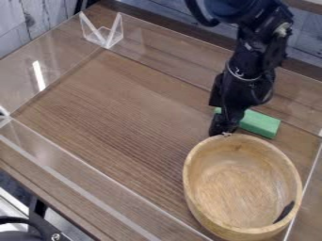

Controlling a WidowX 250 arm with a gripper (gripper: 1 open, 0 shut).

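Observation:
My black gripper (224,122) reaches down from the top right to the table just behind a wooden bowl (234,202) at the lower right. A green block (259,122) lies behind the bowl, to the right of my fingertips and partly behind the gripper. Whether anything is between the fingers is hard to tell in this dark, small view.
The wooden table (101,122) is clear across its middle and left. A clear plastic holder (104,30) stands at the back left. Dark cables (23,224) show beyond the table's lower left edge.

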